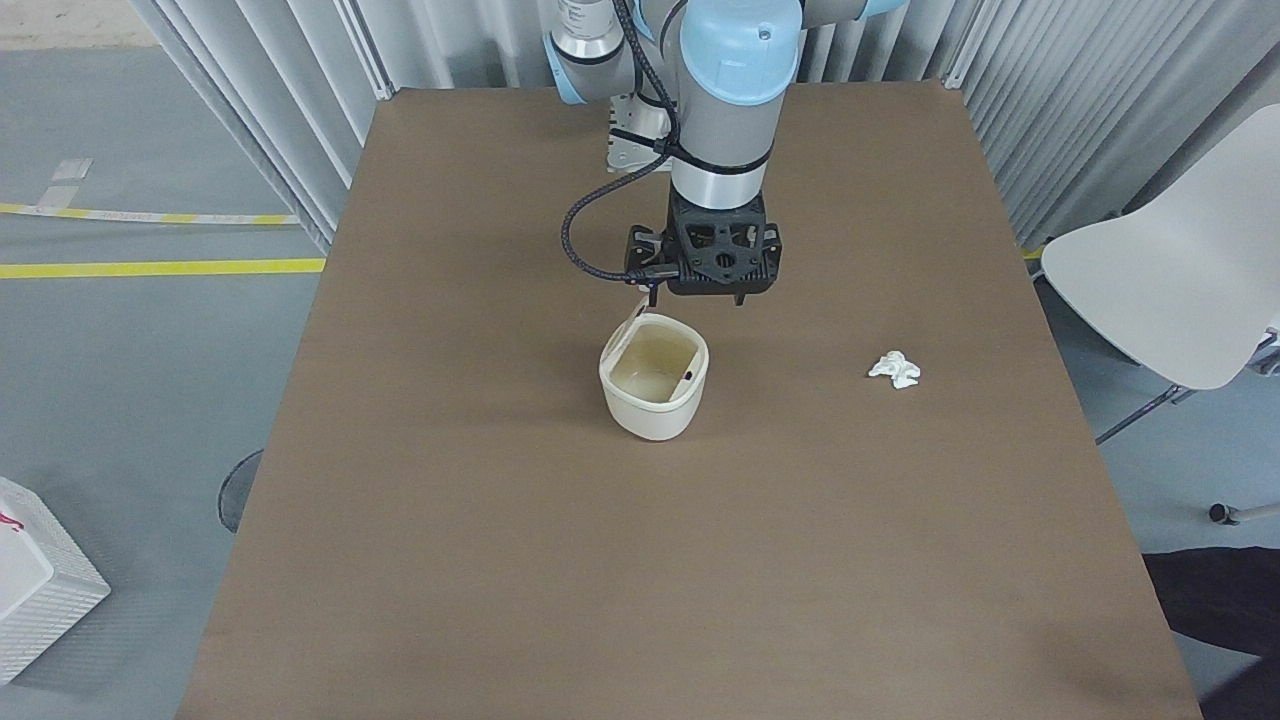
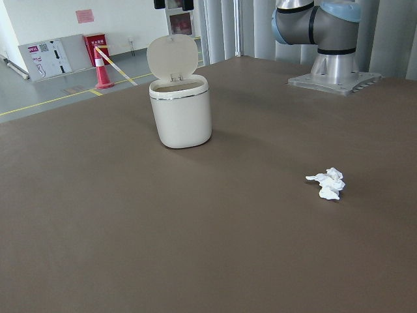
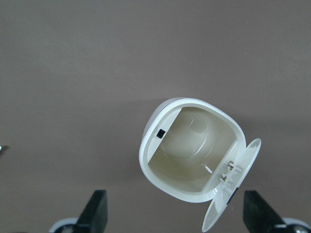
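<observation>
A small white bin [image 1: 654, 408] stands upright on the brown table [image 1: 504, 540], its lid raised. From above, in the wrist view, its inside [image 3: 187, 145] looks empty. My black gripper [image 1: 697, 296] hangs above and just behind the bin; in the wrist view its fingertips [image 3: 97, 208] are wide apart, open, with nothing held between them. A crumpled white tissue [image 1: 894, 370] lies on the table to the bin's right in the front view, also seen as a white wad [image 2: 329, 184] in the left camera view.
The rest of the tabletop is clear. A white chair [image 1: 1164, 252] stands beside the table's right edge, and a white box [image 1: 36, 588] is on the floor at the left. The arm's base plate [image 2: 313, 83] is at the back of the table.
</observation>
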